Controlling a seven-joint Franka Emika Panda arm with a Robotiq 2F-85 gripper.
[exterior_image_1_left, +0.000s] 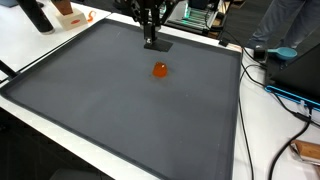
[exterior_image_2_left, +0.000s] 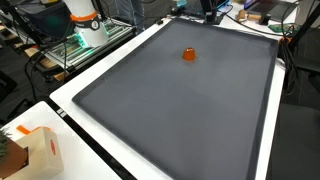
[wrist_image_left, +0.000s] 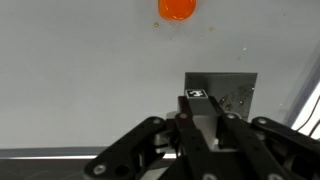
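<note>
A small orange object (exterior_image_1_left: 160, 70) rests on the dark grey board (exterior_image_1_left: 120, 95); it also shows in exterior view 2 (exterior_image_2_left: 189, 54) and, partly cut off, at the top of the wrist view (wrist_image_left: 177, 8). Beyond it, near the board's back edge, my gripper (exterior_image_1_left: 150, 38) is shut on a dark flat piece (exterior_image_1_left: 159, 45). In the wrist view this dark piece (wrist_image_left: 232, 85) looks square-edged and partly shiny, spreading to the right of my fingertips. The gripper's body hides part of it. It appears raised off the board, clear of the orange object.
Wide bare board lies in front of the orange object, framed by a white table edge (exterior_image_1_left: 75, 137). Cables (exterior_image_1_left: 270, 90) run along the right side. An orange-and-white item (exterior_image_1_left: 72, 18) stands off the board at the back left.
</note>
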